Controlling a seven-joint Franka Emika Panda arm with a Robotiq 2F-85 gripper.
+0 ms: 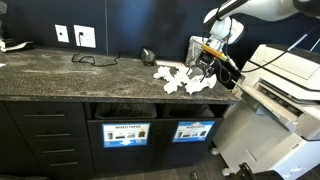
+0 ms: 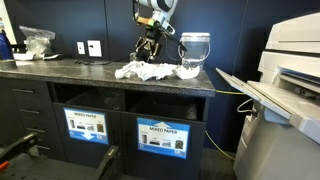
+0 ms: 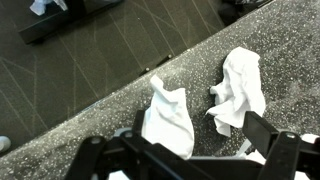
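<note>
Several crumpled white pieces, paper or cloth, lie on the speckled dark counter [image 1: 80,84]. My gripper [image 1: 204,68] is above the right part of the pile in exterior view 1. From the wrist camera, the gripper stands open, its dark fingers wide apart at the lower edge. One white piece [image 3: 168,122] lies near the left finger, close to the counter's front edge. Another white piece [image 3: 238,88] rests farther along the counter, ahead of the fingers. More white shows at the bottom, partly hidden by the fingers. Nothing is visibly held.
Below the counter are two openings with blue-and-white labels, one label [image 2: 87,125] to the left and one label [image 2: 162,138] to the right. A clear container [image 2: 196,50] stands behind the pile. A coiled black cord [image 1: 95,60] lies left on the open counter.
</note>
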